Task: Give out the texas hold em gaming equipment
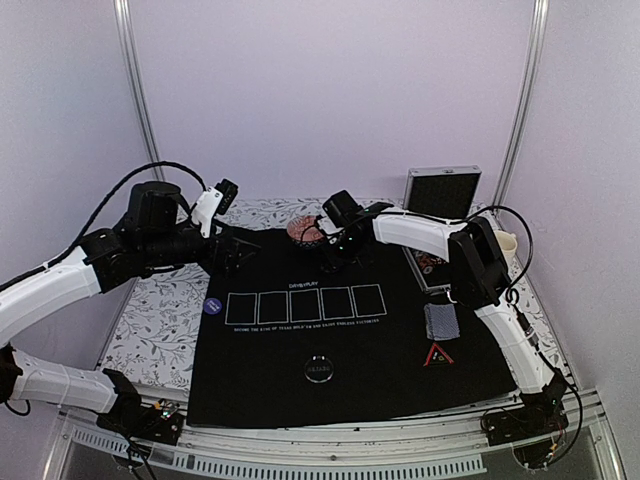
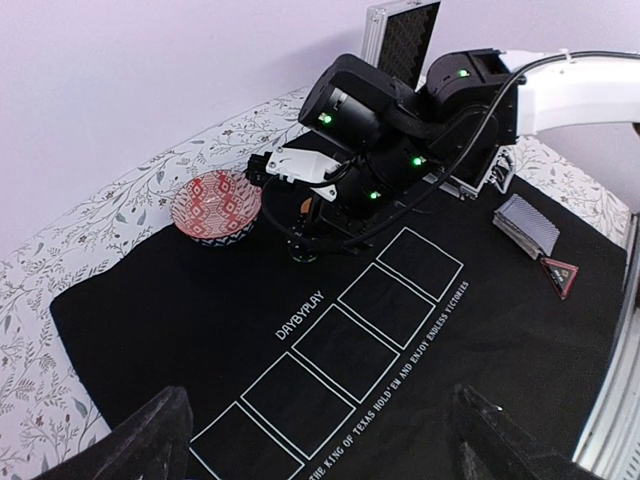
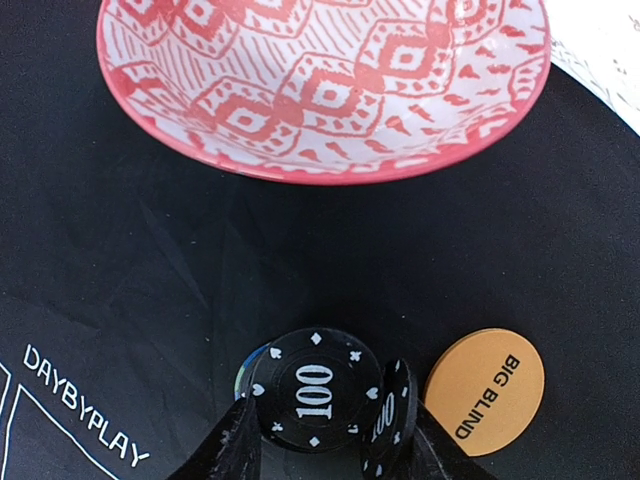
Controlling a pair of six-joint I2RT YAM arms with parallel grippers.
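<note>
My right gripper is low over the mat by the patterned bowl (image 3: 320, 90), its fingers around black 100 chips: one lying flat (image 3: 312, 390), one tilted on edge (image 3: 388, 425) at the right finger. Whether it grips them is unclear. An orange BIG BLIND chip (image 3: 483, 390) lies right beside them. My left gripper (image 1: 232, 255) hangs open and empty over the left of the mat. A purple chip (image 1: 213, 306) lies at the mat's left, a round marker (image 1: 319, 369) at front centre.
An open case (image 1: 443, 190) stands at back right, a cup (image 1: 506, 243) beside it. Card decks (image 1: 441, 322) and a red triangle (image 1: 437, 355) lie at right. The printed card boxes (image 1: 304, 306) are bare; the front of the mat is mostly clear.
</note>
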